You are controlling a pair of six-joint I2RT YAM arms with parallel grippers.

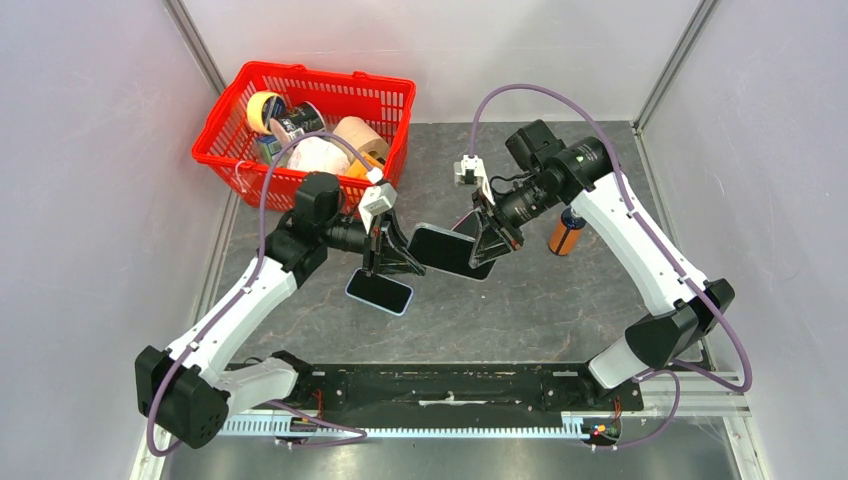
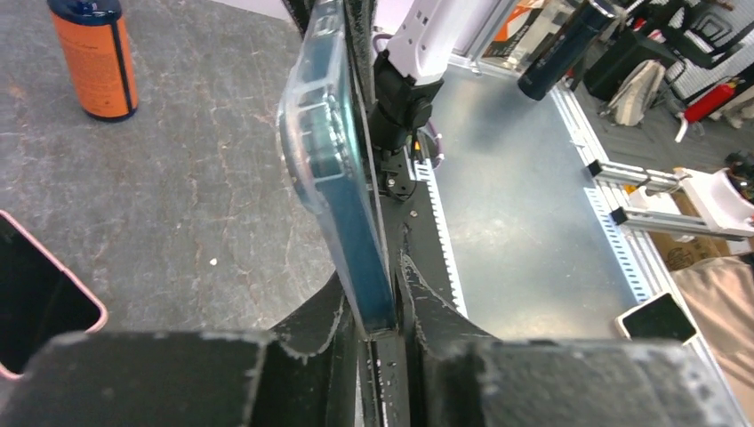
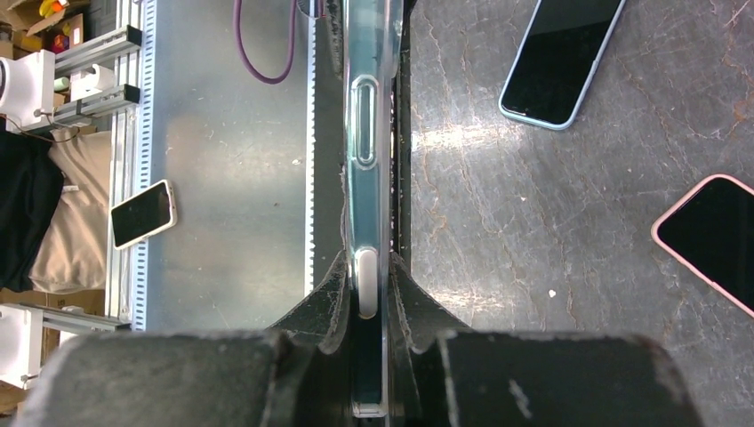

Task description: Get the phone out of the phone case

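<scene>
A phone in a clear case (image 1: 445, 250) hangs above the table, edge-on in the wrist views, with a teal side (image 2: 329, 178) (image 3: 364, 213). My right gripper (image 1: 480, 255) is shut on it. My left gripper (image 1: 405, 260) is at the phone's other end, with that end between its fingertips; whether they grip it is unclear. Whether phone and case are at all apart cannot be told.
A blue-edged phone (image 1: 379, 291) and a pink-edged phone (image 3: 707, 236) lie on the grey table (image 1: 520, 320). An orange can (image 1: 565, 235) stands at right, a full red basket (image 1: 395, 110) at back left. The front middle of the table is clear.
</scene>
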